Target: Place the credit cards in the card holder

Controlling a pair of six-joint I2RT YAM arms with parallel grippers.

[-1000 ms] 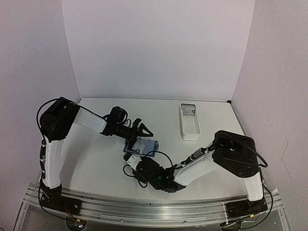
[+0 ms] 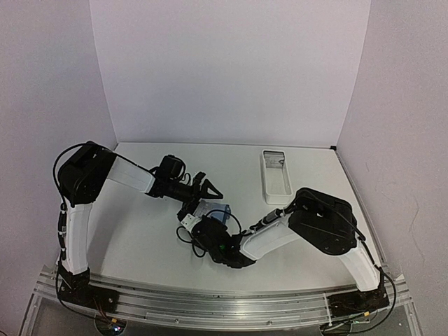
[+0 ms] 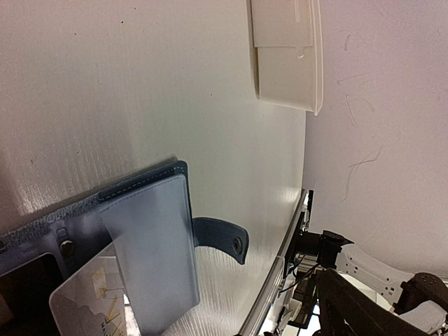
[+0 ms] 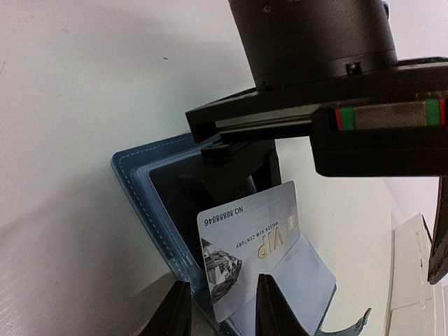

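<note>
The blue card holder [image 3: 150, 259] lies mid-table, its strap [image 3: 218, 235] folded out. A silver VIP card [image 4: 252, 252] sits upright at a clear sleeve over the holder; whether it is fully seated cannot be told. My left gripper [image 2: 201, 186] is over the holder; in the right wrist view its black body overhangs the card, and the fingertips are largely hidden. My right gripper is part open at the card's lower edge, one finger each side of its bottom corner in the image; no firm grasp shows.
A white tray [image 2: 276, 180] stands at the back right with something small at its far end. The table is clear at the back left and front left. Walls border the table at back and sides.
The right arm has moved slightly left and toward the holder. The left arm has stayed in place.
</note>
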